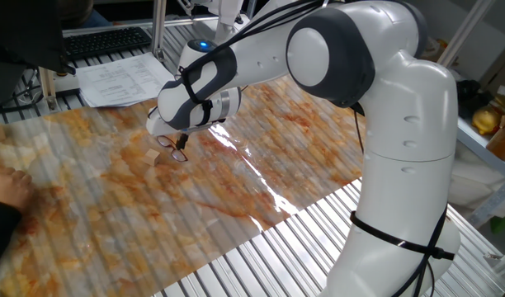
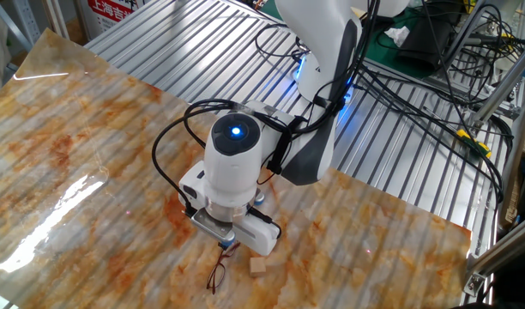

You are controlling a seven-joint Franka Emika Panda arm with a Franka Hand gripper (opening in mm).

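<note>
A pair of dark-rimmed glasses (image 1: 177, 154) lies on the marbled table sheet, lenses turned away from the arm. From above, the same glasses (image 2: 216, 276) show with a thin temple running up towards the hand. My gripper (image 1: 181, 143) points down right at the glasses; its dark fingertip overlaps their edge in exterior view 1. The hand covers most of the gripper (image 2: 229, 244) in exterior view 2, so the gap between the fingers and any hold on the frame cannot be made out. Close beside the glasses sits a small wooden block (image 1: 152, 157).
Papers (image 1: 125, 80) and a keyboard (image 1: 107, 41) lie beyond the sheet's far edge. A person's hand (image 1: 11, 187) rests on the sheet at the left. The marbled sheet (image 2: 374, 249) is bare right of the block.
</note>
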